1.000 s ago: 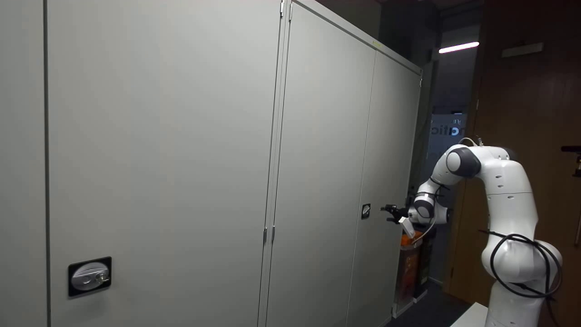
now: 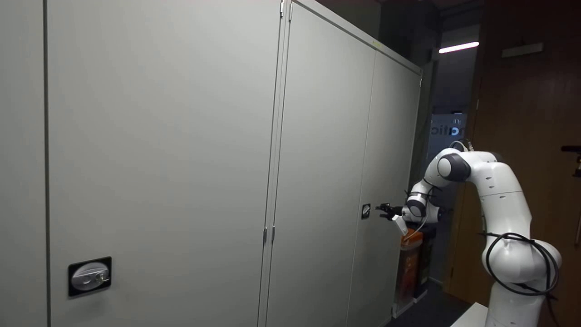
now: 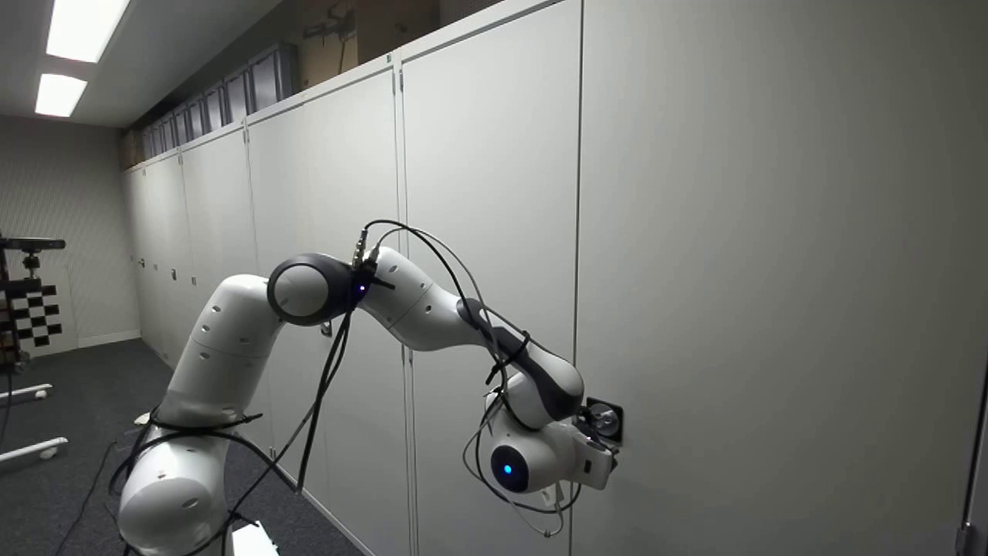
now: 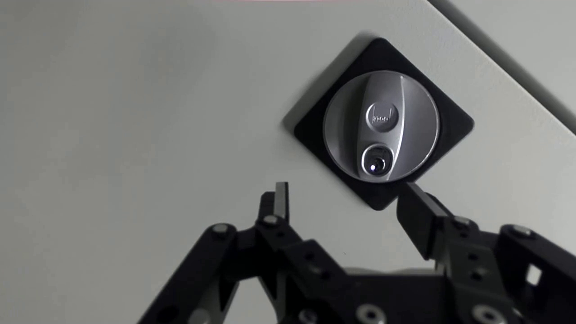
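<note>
A round silver knob (image 4: 381, 127) with a raised grip bar and a lock sits in a black square plate (image 4: 313, 128) on a grey cabinet door (image 4: 162, 135). My gripper is below the knob in the wrist view, its fingers apart with nothing between them. The right finger (image 4: 418, 216) overlaps the plate's lower corner in that view. From the first exterior view, the gripper (image 2: 378, 212) is just short of the latch (image 2: 366, 210), with a small gap between. In the second exterior view the wrist hides the fingers, and the latch (image 3: 603, 421) shows behind it.
The closed cabinet doors (image 2: 321, 136) form a flat wall before the arm. Another latch (image 2: 90, 276) is on a nearer door. An orange-lidded bin (image 2: 412, 240) stands below the gripper. Cables (image 3: 324, 398) hang from the arm.
The arm has moved closer to the cabinet, bringing the gripper leftward toward the latch in the first exterior view. The doors and the latch look unchanged.
</note>
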